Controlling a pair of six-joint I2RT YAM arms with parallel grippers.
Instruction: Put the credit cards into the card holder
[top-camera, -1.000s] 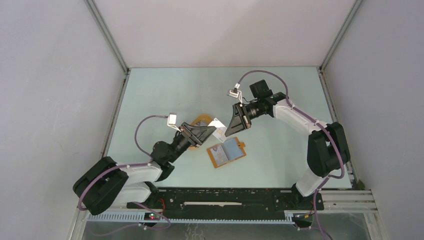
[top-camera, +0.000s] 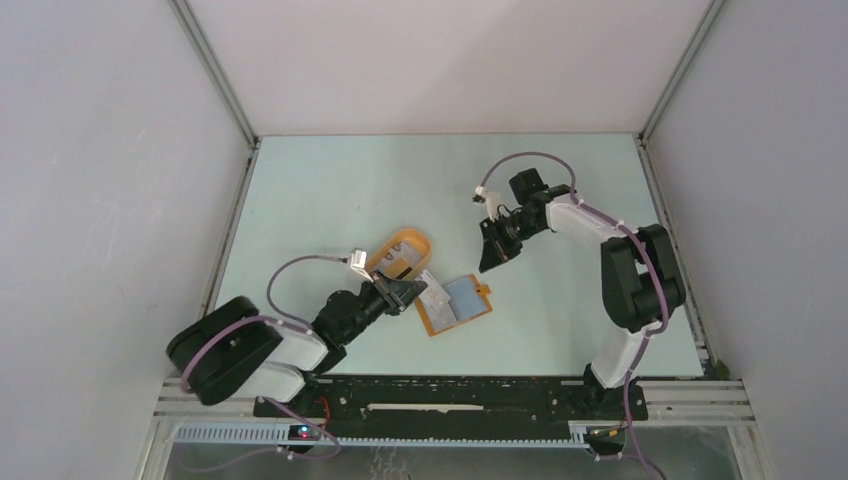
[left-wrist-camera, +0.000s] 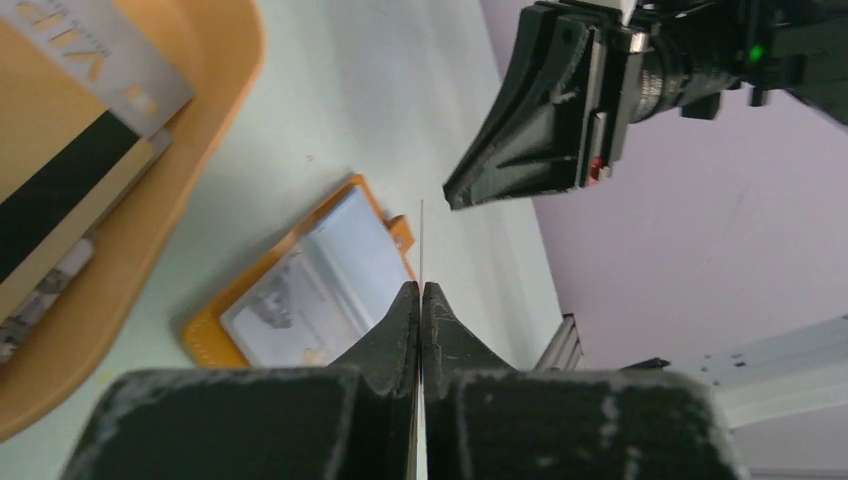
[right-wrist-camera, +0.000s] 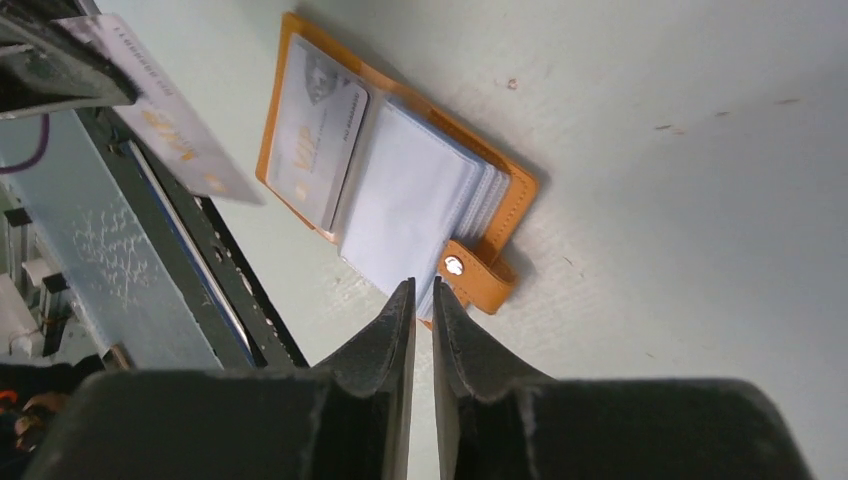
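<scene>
My left gripper (top-camera: 412, 292) is shut on a white card (right-wrist-camera: 165, 120) with gold lettering, whose corner slants down beside the card holder. In the left wrist view the held card (left-wrist-camera: 421, 240) shows edge-on, a thin line past the fingertips. Flat on the table lies the orange-edged card holder (top-camera: 465, 298), spread out. A VIP card (right-wrist-camera: 318, 140) sits in its left pocket; the other half has pale, bluish-white sleeves (right-wrist-camera: 400, 195). Behind the holder's clasp end hovers my right gripper, its fingertips a narrow gap apart and nothing between them.
Left of the holder stands an orange-tan tray (left-wrist-camera: 210, 140) with several cards, one brown with a black stripe (left-wrist-camera: 65, 195). It lies close by the left gripper. The holder's clasp (right-wrist-camera: 480, 278) points right. Table to the right and at the back is clear.
Both grippers were together at the card a second ago. The right drew away from it. The left, keeping the card, has lowered and tilted toward the holder.
</scene>
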